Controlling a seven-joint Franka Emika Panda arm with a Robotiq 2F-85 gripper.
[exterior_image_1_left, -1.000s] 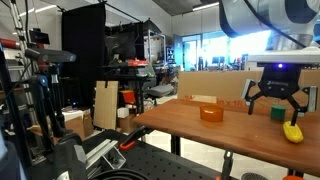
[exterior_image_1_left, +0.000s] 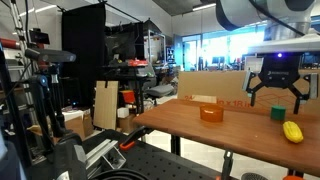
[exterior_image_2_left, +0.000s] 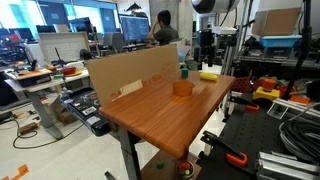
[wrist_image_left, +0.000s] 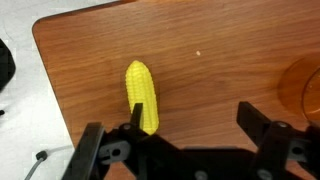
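A yellow corn-like piece (wrist_image_left: 142, 97) lies on the wooden table (wrist_image_left: 190, 60), left of the middle in the wrist view. In exterior view 1 the same yellow piece (exterior_image_1_left: 292, 132) is near the table's right side. My gripper (exterior_image_1_left: 274, 105) hangs above the table, its fingers wide apart and empty. From the wrist, the gripper has the yellow piece below and between its fingers, nearer the left one. An orange bowl (exterior_image_1_left: 211, 113) stands farther left on the table, and its rim shows at the wrist view's right edge. A green cup (exterior_image_1_left: 277, 113) stands behind the yellow piece.
A tall tan board (exterior_image_2_left: 140, 75) runs along one long side of the table. Bare tabletop (exterior_image_2_left: 165, 118) stretches away from the bowl toward the near end in exterior view 2. The table's edge is close to the yellow piece.
My gripper has risen a little above the table, still open. The yellow piece, the bowl and the green cup look unmoved.
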